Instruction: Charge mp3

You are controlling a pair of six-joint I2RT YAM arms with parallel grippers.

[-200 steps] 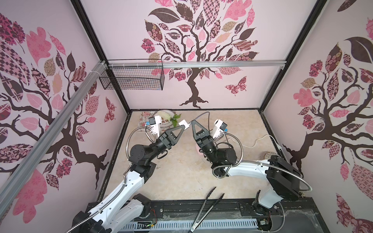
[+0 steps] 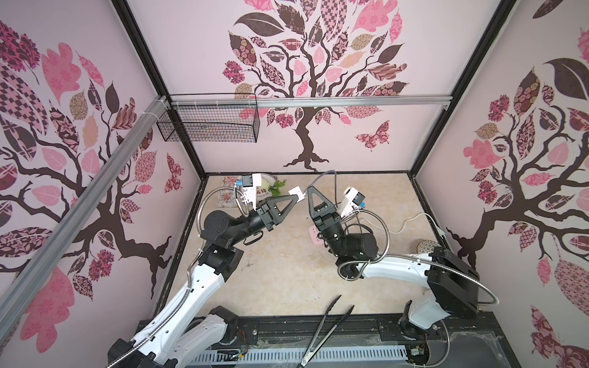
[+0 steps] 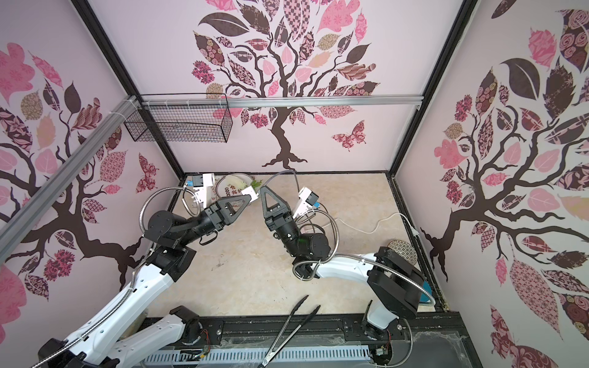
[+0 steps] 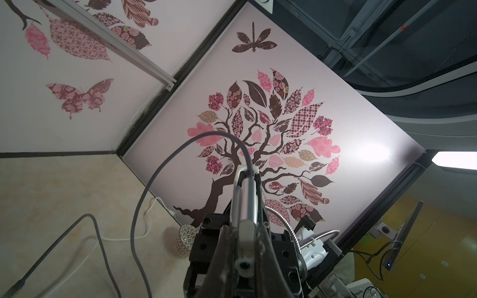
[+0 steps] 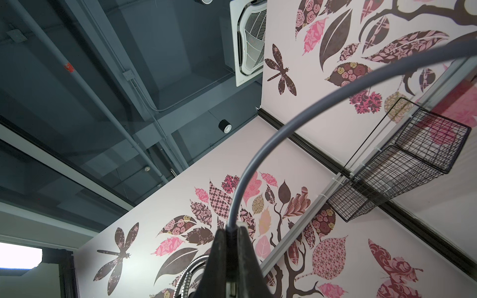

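Note:
High above the table my left gripper (image 2: 295, 197) is shut on the small white and silver mp3 player (image 2: 297, 192). In the left wrist view the player (image 4: 246, 218) lies lengthwise between the fingers, a small round hole at its near end. Facing it from the right, my right gripper (image 2: 309, 190) is shut on the grey charging cable (image 2: 332, 173). In the right wrist view that cable (image 5: 251, 173) rises in a curve from between the fingertips. The cable's end (image 4: 249, 168) lines up with the player's far end; whether its plug is inside cannot be told.
A wire basket (image 2: 211, 119) hangs at the back left. At the back of the table is a plate (image 3: 236, 178) with greenery. A white cable (image 3: 368, 231) and a round patterned object (image 3: 402, 250) lie on the right. Tongs (image 2: 320, 334) lie at the front edge.
Both grippers have shifted slightly right and up in the top left view, the player and the cable moving with them. They remain close, tip to tip.

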